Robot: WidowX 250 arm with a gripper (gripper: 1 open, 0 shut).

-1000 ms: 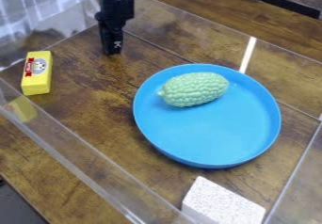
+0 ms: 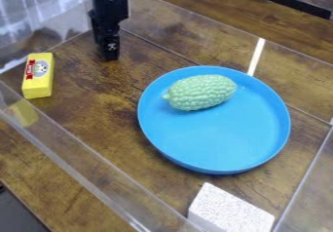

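Observation:
My black gripper (image 2: 107,45) hangs low at the top left, above or at the wooden surface; its fingers are dark and small, and whether anything is between them is hard to see. A pale green bumpy vegetable toy (image 2: 200,92) lies on a blue plate (image 2: 215,138) at the centre right. A yellow box (image 2: 38,75) with a red and white label lies at the left, below and left of my gripper, apart from it.
A white speckled block (image 2: 229,212) lies at the bottom right. Clear plastic walls edge the workspace. A white strip (image 2: 256,57) runs at the upper right. Bare wood lies between the box and the plate.
My gripper has moved slightly to the left over the last second. The plate, vegetable and box are unchanged.

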